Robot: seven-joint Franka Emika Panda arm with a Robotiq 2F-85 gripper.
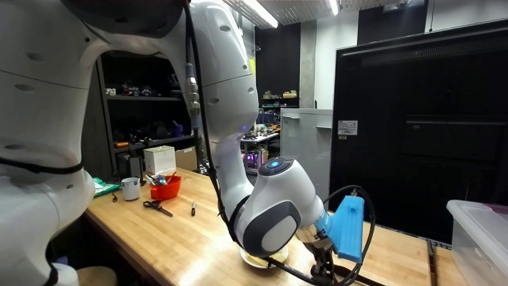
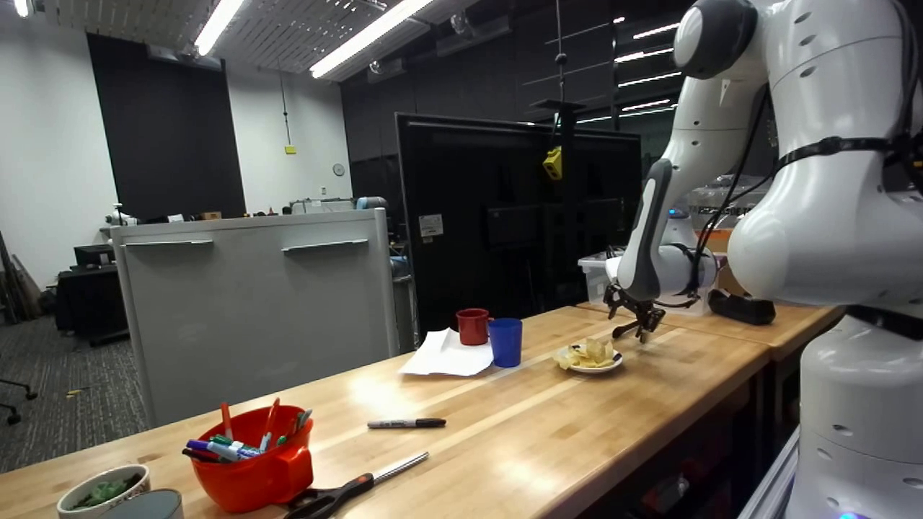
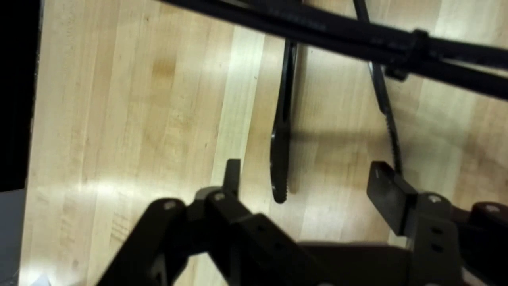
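My gripper is open, its fingers wide apart over the wooden table in the wrist view. A slim black utensil arm (image 3: 281,138) with a toothed tip points down between the fingers, nearer the left one. Another thin black toothed arm (image 3: 389,124) reaches towards the right fingertip; whether it touches is unclear. They look like two arms of tongs, their upper ends hidden by the cables. In exterior view 2 the gripper (image 2: 638,321) is low over the table, just beyond the plate of chips (image 2: 590,355). Exterior view 1 shows the gripper (image 1: 324,271) near its lower edge.
A blue cup (image 2: 506,342) and a red mug (image 2: 472,327) stand beyond the plate. A marker (image 2: 407,424), scissors (image 2: 355,489) and a red pen container (image 2: 252,471) are farther off. A clear bin (image 1: 476,243) sits right. Black cables (image 3: 333,35) cross the wrist view.
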